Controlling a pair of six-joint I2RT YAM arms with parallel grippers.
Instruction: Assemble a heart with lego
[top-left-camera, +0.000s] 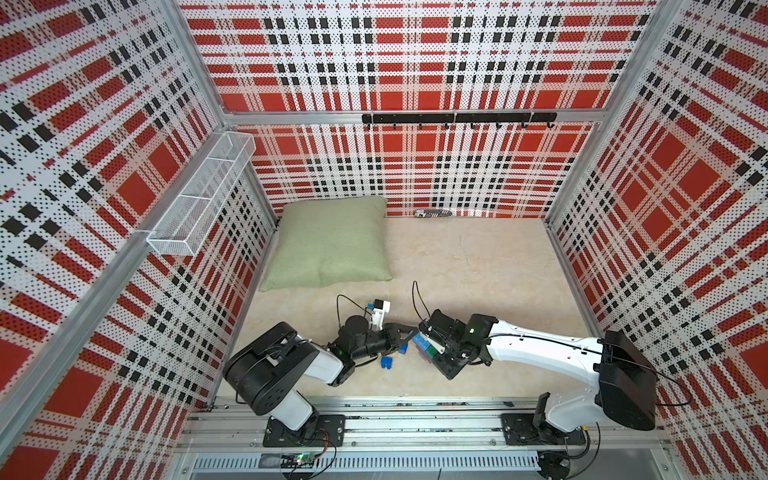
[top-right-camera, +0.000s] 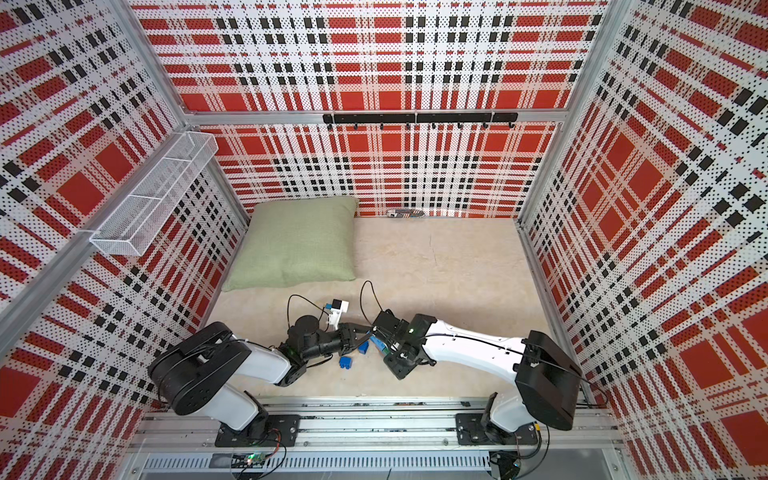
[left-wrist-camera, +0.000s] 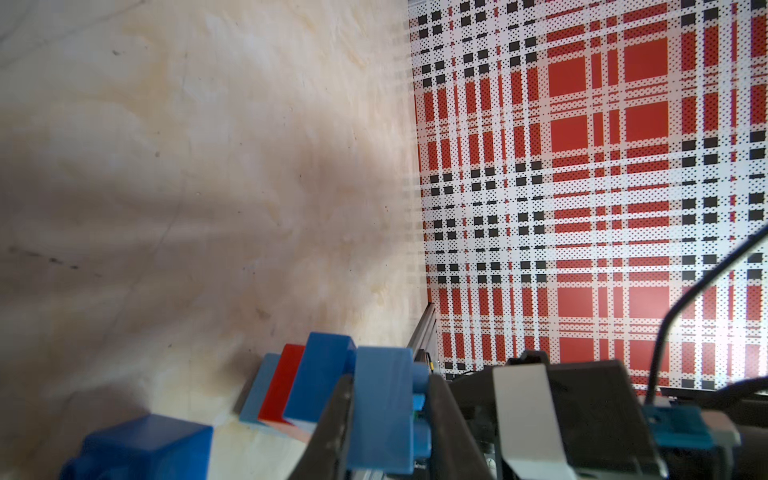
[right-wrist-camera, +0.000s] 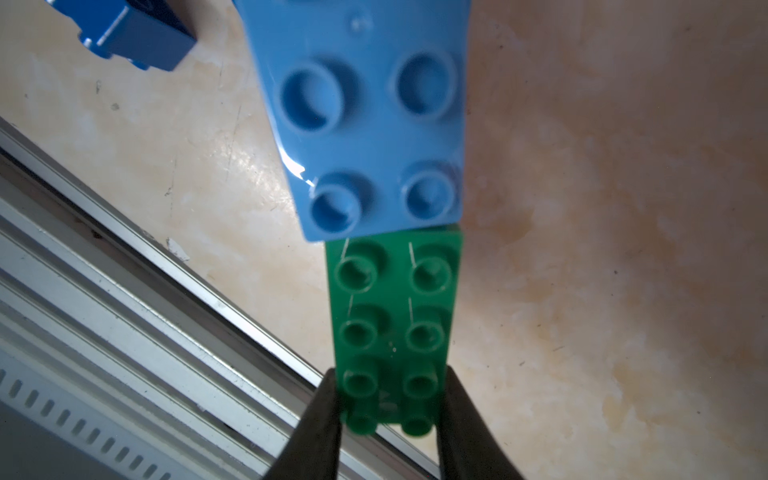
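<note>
My left gripper is shut on a light blue brick (left-wrist-camera: 381, 408), whose studs face right in the left wrist view. Just behind that brick is a dark blue brick (left-wrist-camera: 321, 376), with a red brick (left-wrist-camera: 281, 384) and another light blue one (left-wrist-camera: 260, 389) layered beside it. A green brick (right-wrist-camera: 393, 320) sits between the fingers of my right gripper, which is shut on it. At the green brick's far end, a light blue studded brick (right-wrist-camera: 368, 120) overlaps it. Whether the left-held brick touches the other bricks cannot be told.
A loose dark blue brick (top-left-camera: 386, 362) lies on the table below the grippers, and another dark blue piece (top-left-camera: 403, 348) is close to the left fingertips. A green cushion (top-left-camera: 328, 240) lies at the back left. The table's back right is clear.
</note>
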